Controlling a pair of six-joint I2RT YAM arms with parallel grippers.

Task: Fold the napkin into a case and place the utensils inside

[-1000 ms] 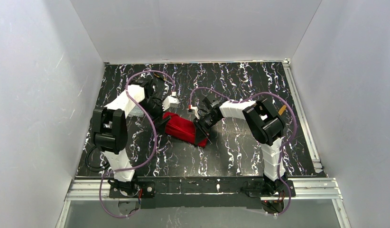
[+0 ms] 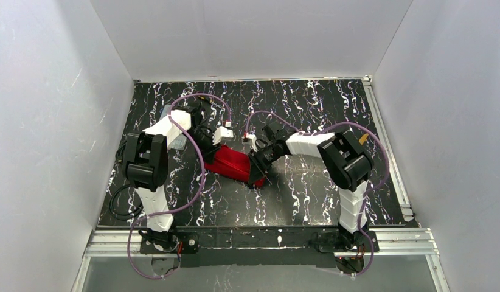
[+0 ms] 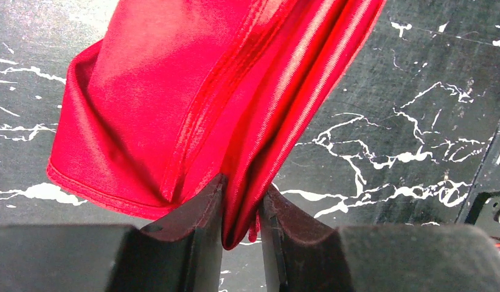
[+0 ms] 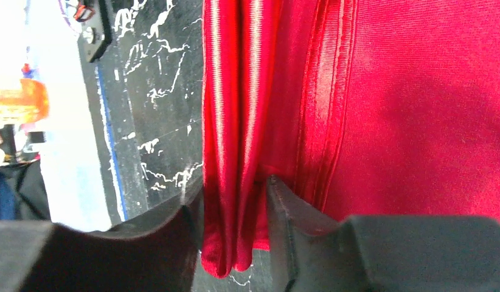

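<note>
The red napkin [image 2: 230, 163] lies folded into a long strip in mid-table, slanting between both grippers, with a rolled double fold along one long edge. In the left wrist view, that fold [image 3: 278, 103] runs down between the fingertips of my left gripper, at the napkin's left end. In the right wrist view, the fold's other end [image 4: 229, 121] sits between the fingers of my right gripper. Whether either finger grips the cloth firmly is hard to tell. No utensils are clearly visible on the napkin.
A pale tray [image 2: 177, 142] lies behind the left arm. A small yellow object [image 2: 363, 139] is at the right edge, and black cables [image 2: 117, 207] lie at the left edge. The front middle of the table is clear.
My left gripper and arm have shifted slightly right and toward the napkin's left end. The right arm has moved slightly to the right at its elbow.
</note>
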